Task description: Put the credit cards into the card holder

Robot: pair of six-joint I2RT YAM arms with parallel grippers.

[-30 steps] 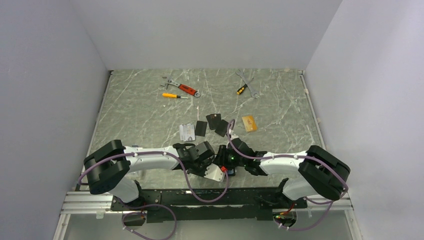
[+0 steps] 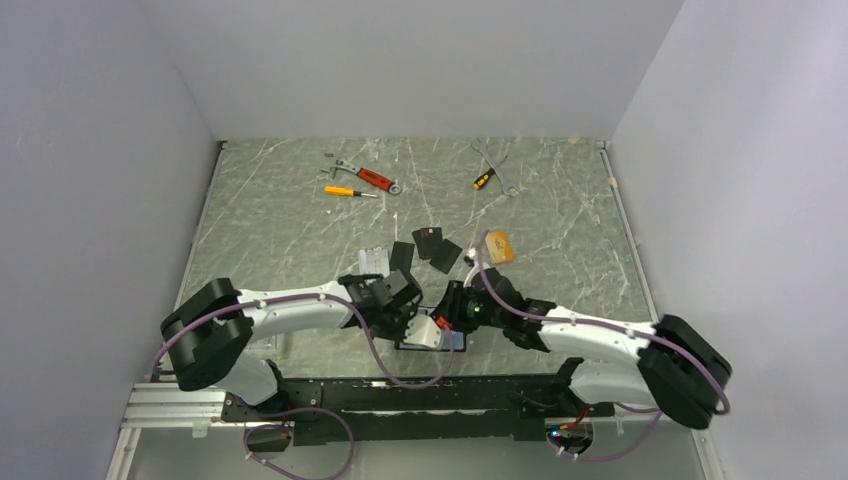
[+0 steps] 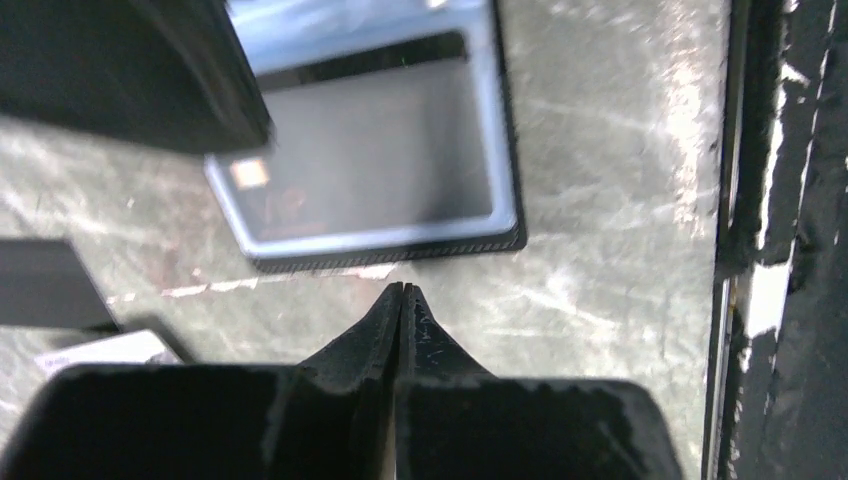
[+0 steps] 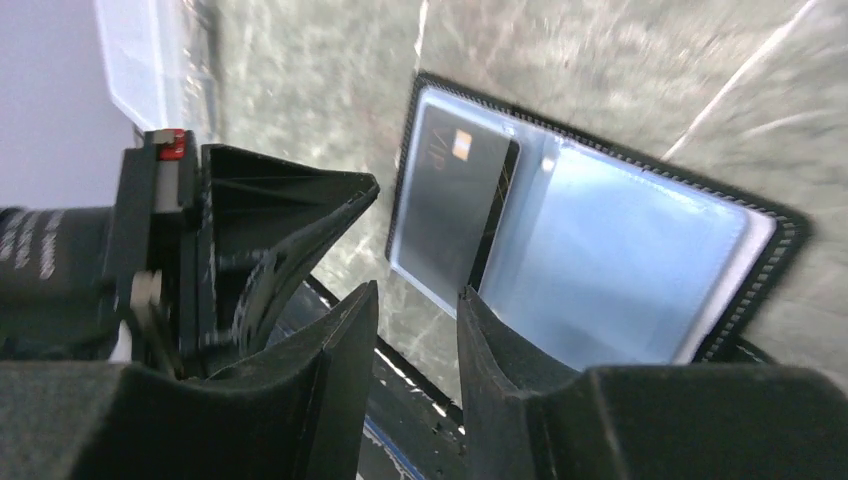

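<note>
The card holder (image 4: 620,250) lies spread on the table in front of me, black-edged with clear bluish sleeves. A dark card (image 4: 452,190) sits inside its left sleeve in the right wrist view, with a small light chip square. My left gripper is shut, its tips just off the holder's edge, nothing seen between them. Above the holder, my right gripper has its fingertips parted, with no card between them. On the table beyond the arms lie several dark cards (image 2: 446,256), a white card (image 2: 374,262) and an orange card (image 2: 499,246).
Farther back are a red-handled wrench (image 2: 368,175), a yellow screwdriver (image 2: 345,191) and pliers (image 2: 491,172). A clear box (image 4: 150,60) shows at upper left in the right wrist view. Both grippers crowd close together over the holder; the table's sides are clear.
Both grippers have drawn away a little from the holder. The card has stayed in its sleeve, now pushed in line with it.
</note>
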